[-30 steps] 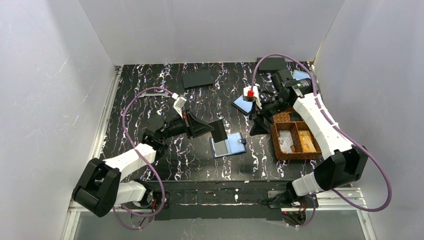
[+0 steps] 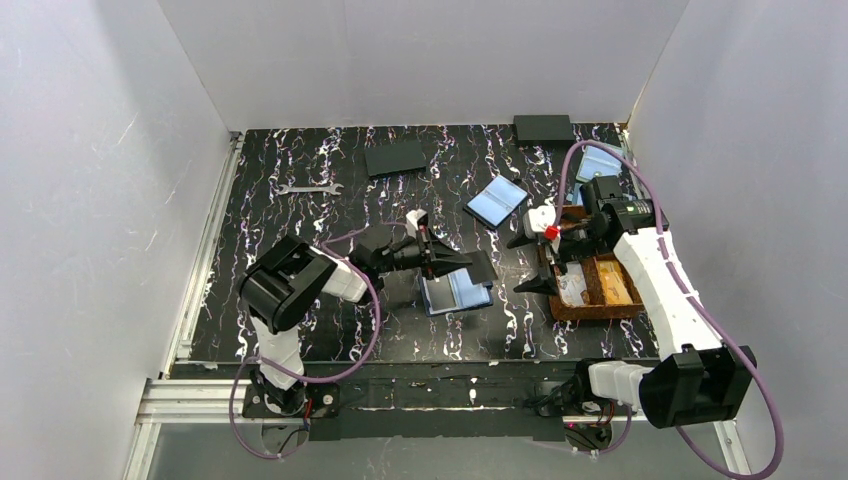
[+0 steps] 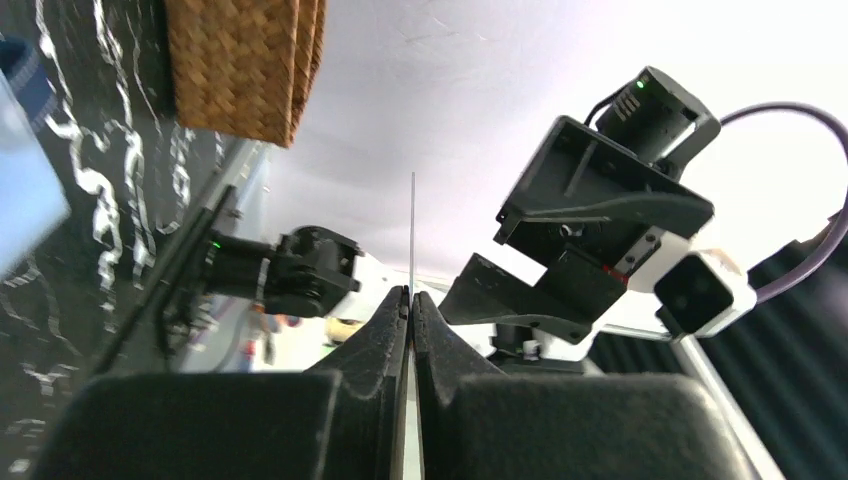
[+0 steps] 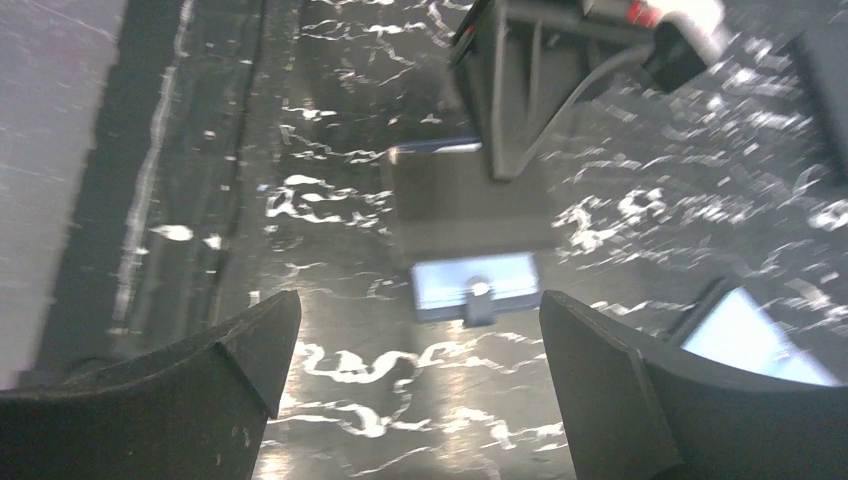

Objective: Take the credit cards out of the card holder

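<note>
The open blue card holder [image 2: 465, 296] with a grey panel lies at the table's middle front. My left gripper [image 2: 450, 262] is shut on a thin dark grey card [image 2: 481, 266] above it; in the left wrist view the card shows edge-on [image 3: 411, 240] between the fingertips. In the right wrist view the dark card [image 4: 465, 205] covers much of the blue holder [image 4: 445, 290]. My right gripper [image 2: 525, 260] stands open to the right of the card, with nothing between its fingers.
A woven box [image 2: 590, 312] with compartments stands at right. Another blue holder [image 2: 495, 200] lies behind the middle, with dark slabs [image 2: 395, 158] [image 2: 542, 128] at the back and a wrench [image 2: 308, 189] at left. The left-front table is mostly clear.
My left gripper has moved right with the dark card, now over the holder, and the arm has bent differently. My right gripper has shifted right and slightly down in the top view.
</note>
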